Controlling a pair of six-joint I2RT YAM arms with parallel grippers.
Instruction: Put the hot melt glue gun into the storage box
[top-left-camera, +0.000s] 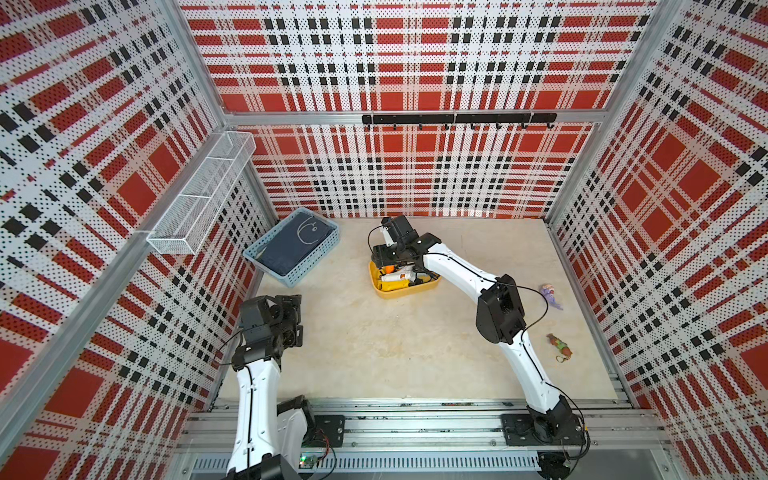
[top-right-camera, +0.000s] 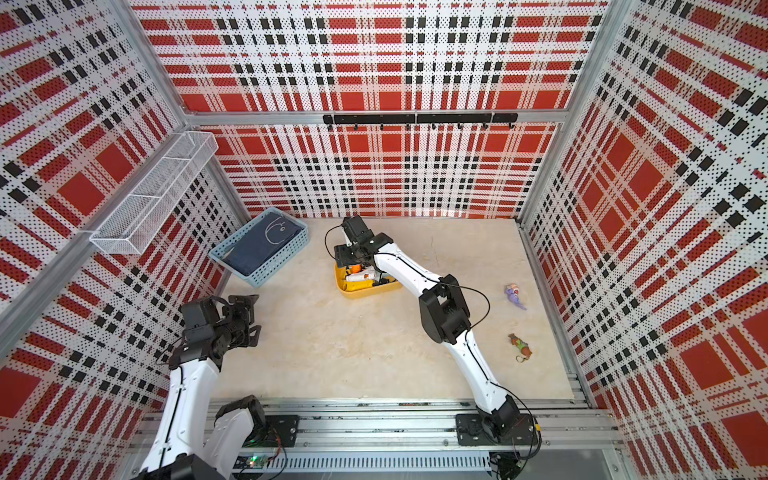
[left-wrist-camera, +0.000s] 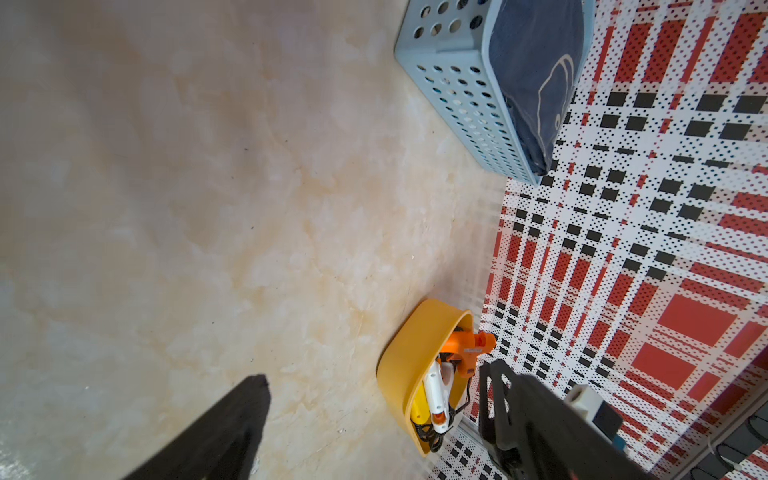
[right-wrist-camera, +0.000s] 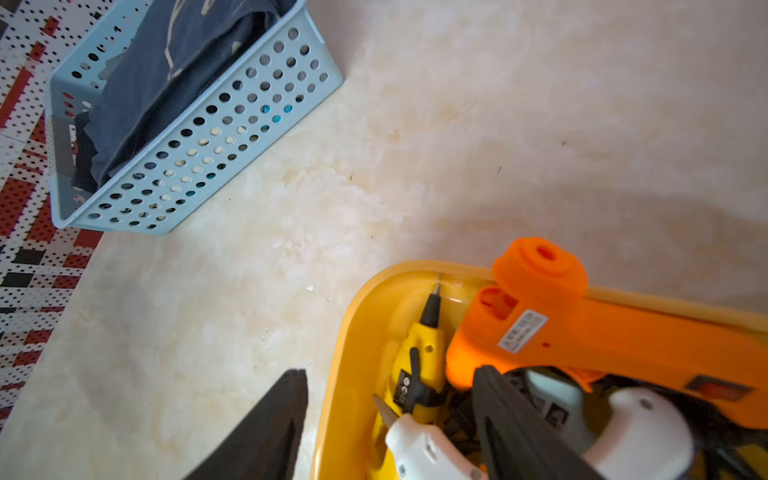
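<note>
The yellow box (top-left-camera: 408, 293) holds an orange tool (right-wrist-camera: 528, 336), a white tool with a tapered tip (right-wrist-camera: 424, 448), a yellow tool (right-wrist-camera: 416, 360) and dark cables. The orange tool lies across one edge, its end reaching above the rim. Which one is the glue gun I cannot tell for sure; the white one is gun-like. My right gripper is open over the box's end, one finger outside the wall and the other above the tools; nothing is held. My left gripper (top-left-camera: 299, 321) stands open at the table's left, empty, well away from the box.
A blue perforated basket (top-left-camera: 292, 276) with dark cloth inside stands at the back left. A white wire rack (top-left-camera: 204, 192) hangs on the left wall. Two small toys, purple (top-left-camera: 549, 296) and green-red (top-left-camera: 559, 346), lie at the right. The front middle of the table is clear.
</note>
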